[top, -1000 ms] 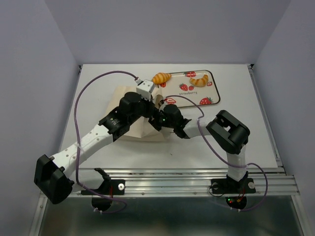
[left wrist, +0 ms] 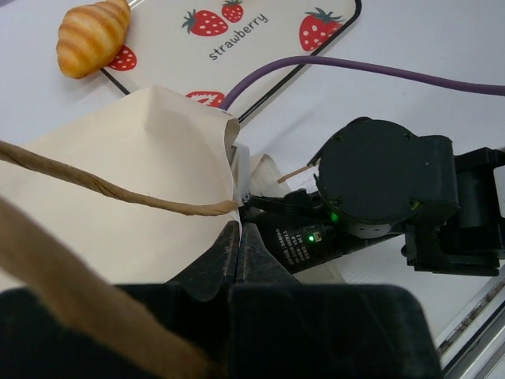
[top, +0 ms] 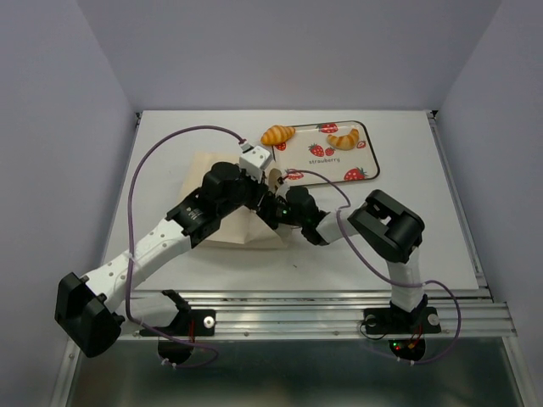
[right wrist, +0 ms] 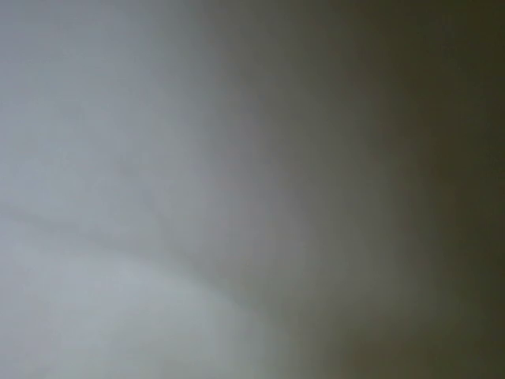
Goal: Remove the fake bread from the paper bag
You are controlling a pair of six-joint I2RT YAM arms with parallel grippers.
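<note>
The cream paper bag lies under both arms, with brown twisted handles. My left gripper is shut at the bag's edge, its fingertips against the paper. My right gripper reaches from the right into or against the bag's opening; its fingers are hidden, and the right wrist view shows only blurred pale and shadowed surface. A croissant-shaped bread lies at the strawberry tray's left corner, outside the bag, and another lies on the strawberry tray. The bag's inside is not visible.
The strawberry tray stands at the back right, behind the grippers. The white table is clear at the far right. Grey walls border the sides and back; a metal rail runs along the front edge.
Both arms have shifted slightly at the bag; the right forearm sits a little further left than a second ago. The breads have not moved.
</note>
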